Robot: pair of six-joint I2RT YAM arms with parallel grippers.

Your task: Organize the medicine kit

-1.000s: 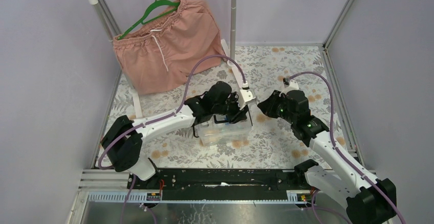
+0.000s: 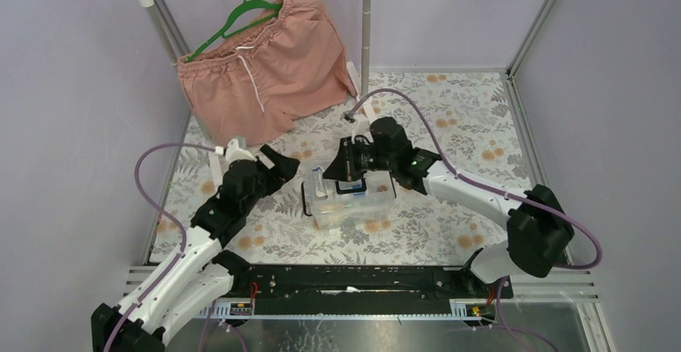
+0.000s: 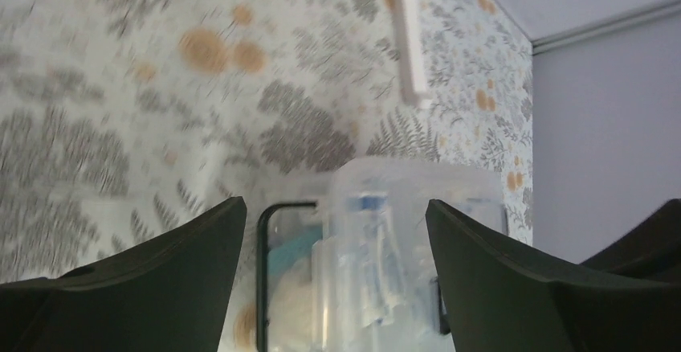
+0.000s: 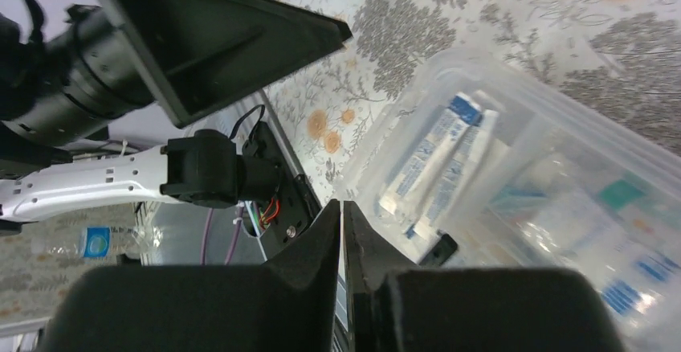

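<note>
The medicine kit, a clear plastic box (image 2: 353,210) with dark handles, stands on the floral surface. Through its walls, the right wrist view shows slim blue-and-white packets (image 4: 434,145) in an end compartment and a white-blue pack (image 4: 580,222) in a larger one. Left of the box, my left gripper (image 2: 283,169) is open; in its own wrist view the box (image 3: 353,304) lies beyond the empty gap. My right gripper hovers over the box with its fingers together. Nothing shows between them, and in the top view its arm hides part of the box.
Pink shorts (image 2: 273,71) hang from a green hanger (image 2: 255,4) at the back left. A white stand foot (image 3: 410,42) lies behind the box. Bare floral surface (image 2: 466,207) is free to the right.
My left gripper has drawn back left from over the box. My right gripper has come in from the right and now hovers above it. The box has stayed in place.
</note>
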